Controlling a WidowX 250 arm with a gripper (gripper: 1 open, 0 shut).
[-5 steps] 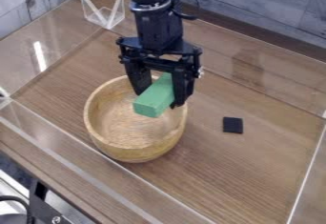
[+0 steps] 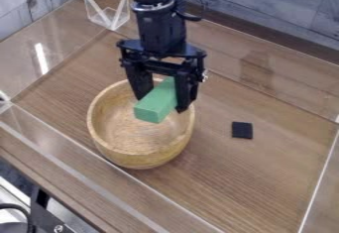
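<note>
The black gripper (image 2: 159,78) hangs from above over a round wooden bowl (image 2: 137,140), its fingers apart on either side of a green block (image 2: 159,100). The block is tilted and sits over the upper right part of the bowl, just below the gripper's body. Whether the fingers touch it is hard to tell.
A small black square (image 2: 241,130) lies on the wooden table (image 2: 259,177) to the right of the bowl. The table is otherwise mostly clear. Dark cables are at the lower left edge, beside the table.
The gripper and green block have shifted very slightly to the left; otherwise little differs.
</note>
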